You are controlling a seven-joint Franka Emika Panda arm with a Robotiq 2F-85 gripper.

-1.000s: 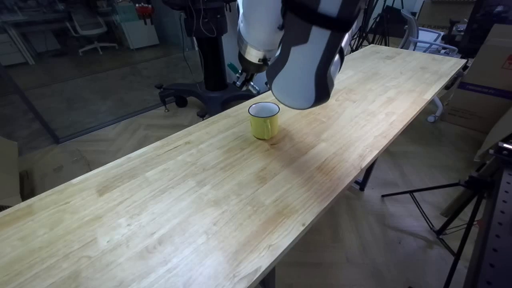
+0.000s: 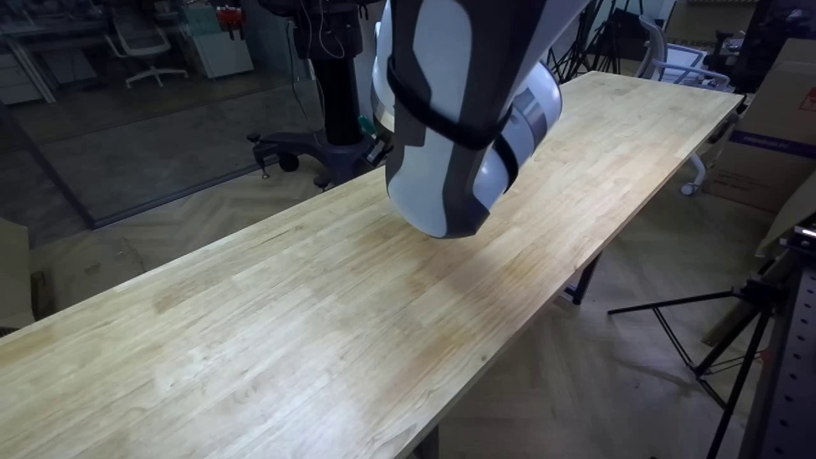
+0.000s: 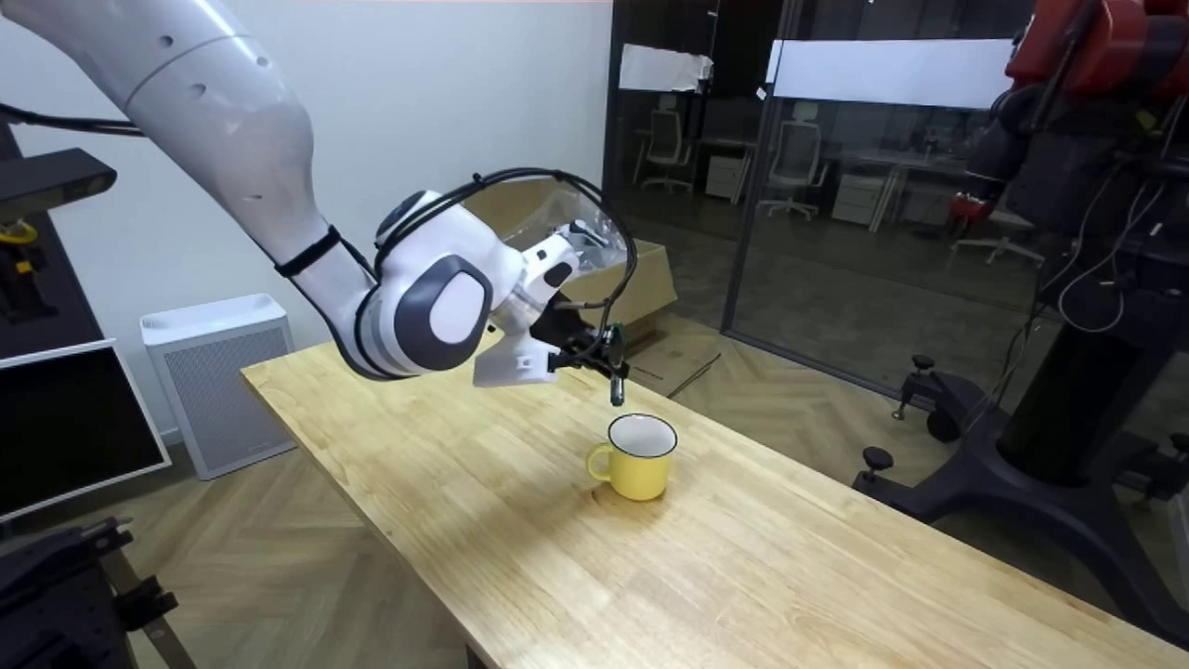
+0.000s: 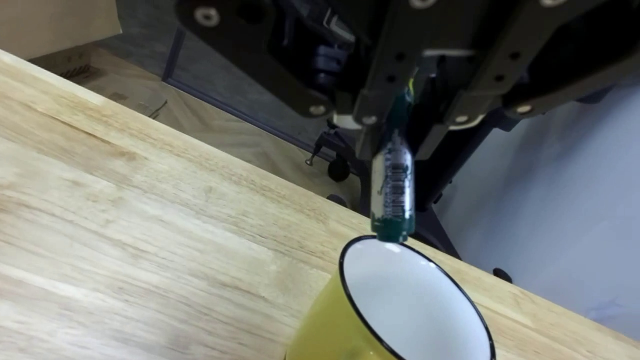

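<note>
A yellow mug (image 3: 640, 470) with a white inside and a dark rim stands upright on the wooden table, its handle toward the left in exterior view 2. Above it, my gripper is shut on a green-and-white marker (image 4: 393, 186) with a barcode label. The marker hangs roughly upright, its lower green end over the far part of the mug's rim (image 4: 420, 300) in the wrist view. In exterior view 2 the marker (image 3: 616, 373) is clear above the mug's opening. The arm hides the mug in exterior view 1.
The rest of the table (image 2: 252, 344) is bare. Beyond its far edge stands a dark wheeled base (image 3: 1037, 479). A cardboard box (image 3: 646, 279) with plastic wrap is behind the arm.
Most of the gripper has gone behind the arm.
</note>
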